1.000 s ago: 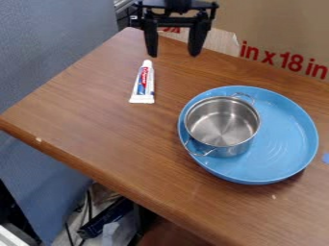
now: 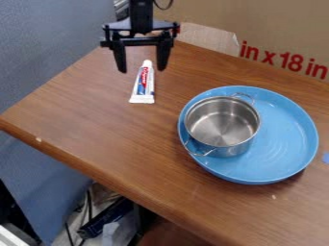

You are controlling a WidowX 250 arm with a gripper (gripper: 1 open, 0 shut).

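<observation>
My black gripper point(image 2: 141, 61) hangs open over the back left of the wooden table, its two fingers apart above and around the upper end of a white toothpaste tube point(image 2: 142, 85). The tube lies on the table; whether a finger touches it cannot be told. A steel pot point(image 2: 224, 123) with wire handles sits on a blue plate point(image 2: 290, 151) at the right.
The wooden table point(image 2: 96, 135) is clear at the left and front. A cardboard panel point(image 2: 283, 29) with red print stands behind it. A grey-blue surface and some cables lie off the left edge.
My gripper has moved left and down, from above the table right of the tube to over the tube's upper end. The tube, pot and plate have not moved.
</observation>
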